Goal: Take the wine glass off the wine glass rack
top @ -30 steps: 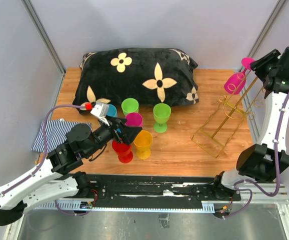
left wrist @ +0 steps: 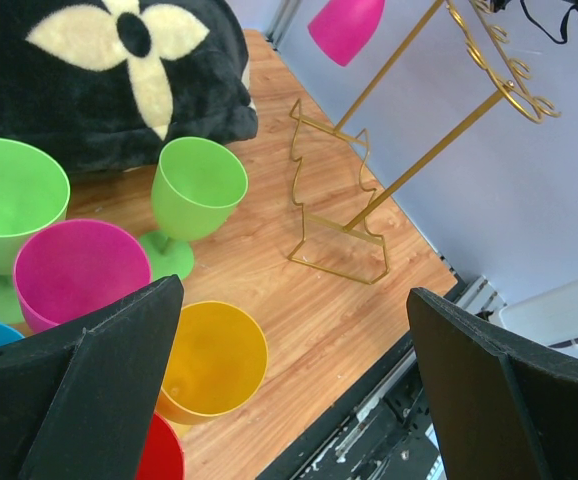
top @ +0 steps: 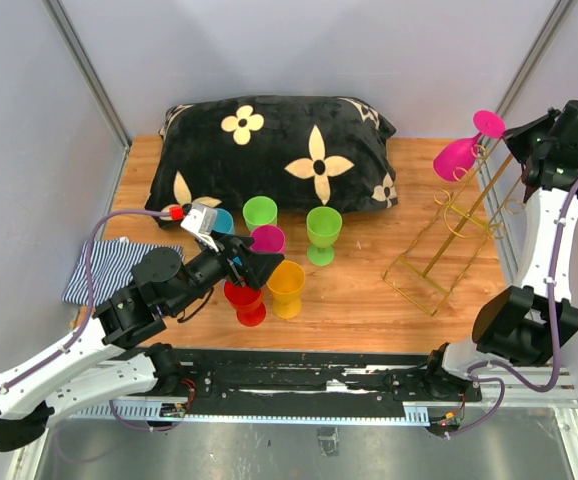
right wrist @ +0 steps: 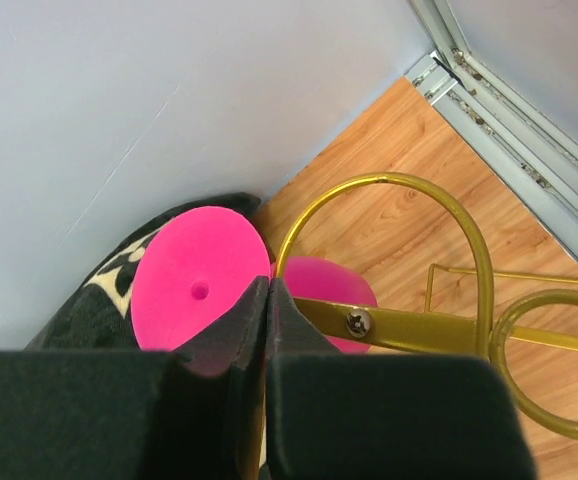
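Note:
The pink wine glass (top: 456,158) hangs tilted at the far end of the gold wine glass rack (top: 449,238), its round foot uppermost. In the right wrist view its pink foot (right wrist: 197,275) lies to the left of the fingertips, and part of the bowl shows behind the rack's loop. My right gripper is shut with nothing between its fingers, and the glass is outside them. Over the group of glasses on the table, my left gripper stands open and empty.
Several colored glasses, including a green one (top: 324,234) and an orange one (top: 287,288), stand at the table's middle. A black flowered cushion (top: 269,160) lies along the back wall. Bare wood lies between the glasses and rack.
My right gripper has gone from open to shut. Its fingers missed the foot of the pink wine glass on the rack and caught nothing. The pink glass has tilted and shifted leftward, its foot sliding out from the fingers. The left arm is still.

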